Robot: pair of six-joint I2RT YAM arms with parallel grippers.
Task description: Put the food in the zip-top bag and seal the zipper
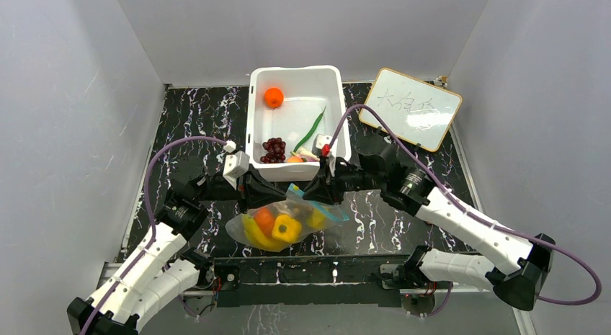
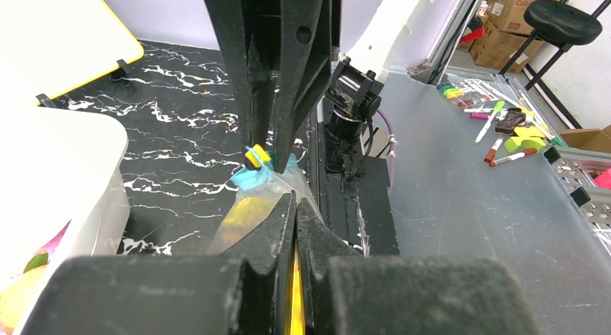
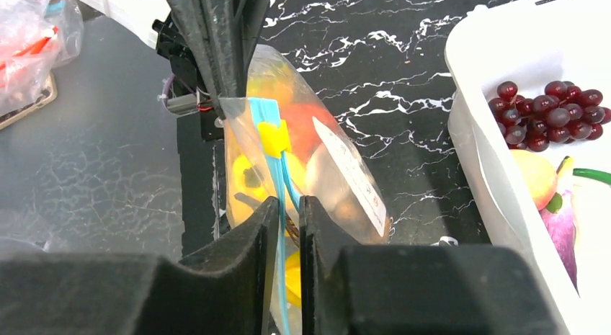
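Note:
The clear zip bag (image 1: 267, 233) hangs below both grippers, with a yellow pepper (image 1: 286, 229), an orange fruit (image 1: 264, 221) and a banana (image 1: 255, 234) inside. Its blue zipper strip (image 3: 281, 227) carries a yellow slider (image 3: 274, 139) near the corner by my left gripper. At that corner, the left gripper (image 1: 284, 197) is shut, the clear film meeting its fingertips. My right gripper is partly open, its fingers on either side of the zipper strip in the right wrist view. From the left wrist view, the slider (image 2: 258, 156) appears between the right fingers' tips; contact is unclear.
Behind the bag stands a white bin (image 1: 297, 76) with an orange (image 1: 273, 97), grapes (image 1: 274, 151) and a green pepper (image 1: 310, 131). A whiteboard (image 1: 411, 108) lies at the back right. Dark marbled table (image 1: 367, 223) is clear right of the bag.

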